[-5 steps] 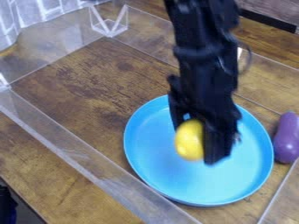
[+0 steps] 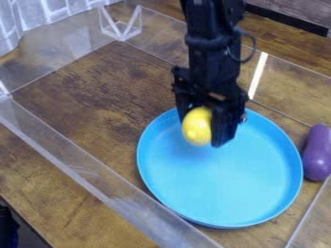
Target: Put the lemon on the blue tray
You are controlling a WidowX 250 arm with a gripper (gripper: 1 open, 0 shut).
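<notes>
The yellow lemon is held by my gripper, whose dark fingers are shut around its sides and blur with motion. Beneath lies the round blue tray, its wide surface empty. Gripper and lemon overlap the tray's far upper-left part in the view; exactly how high above it they are, I cannot tell. The gripper hides the tray's back rim and part of the lemon's far side.
A purple eggplant-like object lies just right of the tray. A clear plastic barrier runs along the left and front. Bare brown wood spreads left of the arm.
The arm has drawn back and left, away from the tray's middle. Since a second ago the gripper has moved back and higher in the view, the lemon still in its fingers.
</notes>
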